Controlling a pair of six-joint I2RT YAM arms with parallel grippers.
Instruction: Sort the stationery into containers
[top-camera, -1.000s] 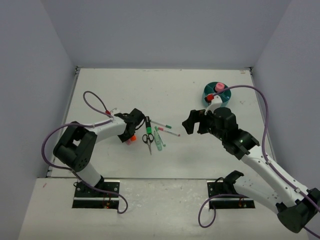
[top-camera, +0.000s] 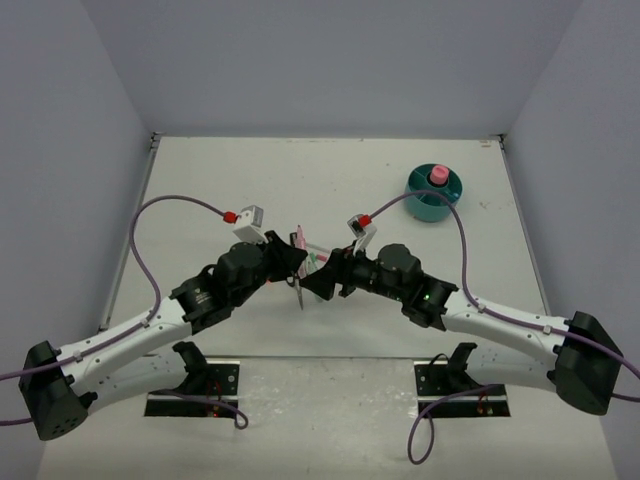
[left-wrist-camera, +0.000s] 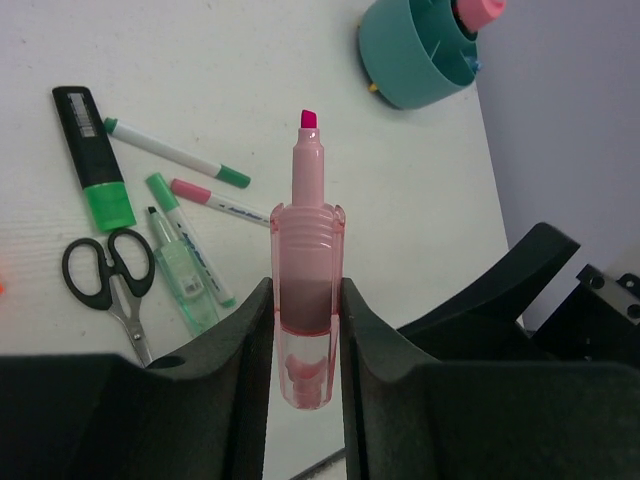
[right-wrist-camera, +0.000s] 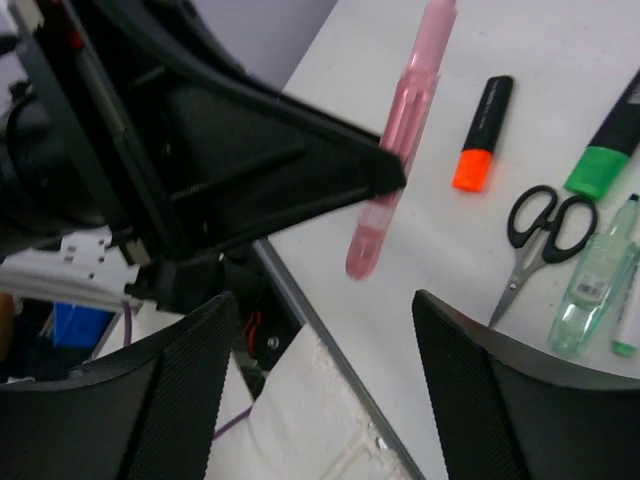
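My left gripper is shut on a clear pink highlighter (left-wrist-camera: 306, 255), held upright with its pink tip up. Facing it, my right gripper is open; the highlighter stands beyond its fingers, apart from them. On the table lie a black marker with a green cap (left-wrist-camera: 95, 160), black scissors (left-wrist-camera: 115, 275), a clear green highlighter (left-wrist-camera: 185, 275), two green-capped pens, one above (left-wrist-camera: 175, 150) and one beside it (left-wrist-camera: 190, 235), and a pink-capped pen (left-wrist-camera: 225, 203). A black marker with an orange end (right-wrist-camera: 485, 135) shows in the right wrist view.
The round teal container (top-camera: 430, 208) stands at the back right with a pink item (top-camera: 439, 175) in it. Both grippers are close together over the stationery. The back left of the table (top-camera: 280, 170) is bare.
My left gripper has risen from the left of the stationery and moved right, now with the pink highlighter visible in it. My right gripper has come left to meet it.
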